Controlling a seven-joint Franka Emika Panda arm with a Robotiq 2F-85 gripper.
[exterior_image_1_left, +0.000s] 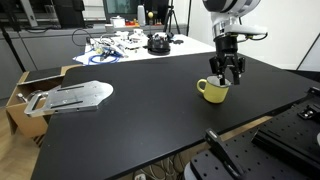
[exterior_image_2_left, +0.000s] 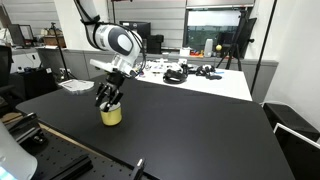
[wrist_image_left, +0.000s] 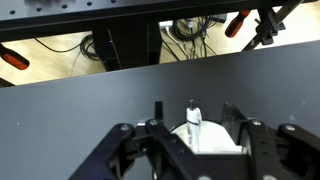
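Note:
A yellow mug (exterior_image_1_left: 212, 93) stands upright on the dark table, its handle toward the left in exterior view 1. The mug (exterior_image_2_left: 111, 117) also shows in exterior view 2, directly under my gripper (exterior_image_2_left: 107, 101). My gripper (exterior_image_1_left: 229, 81) points down at the mug's rim, its fingers apart. In the wrist view a slim white object (wrist_image_left: 194, 122), perhaps a marker, pokes up between the fingertips of my gripper. The fingers do not clearly touch it. Its lower part is hidden.
A silver-grey metal plate (exterior_image_1_left: 77, 97) lies far to the left on the table (exterior_image_1_left: 140, 125). Cables and white items (exterior_image_1_left: 120, 43) clutter the surface behind. Between plate and mug the tabletop is bare. The table's front edge runs close by the mug.

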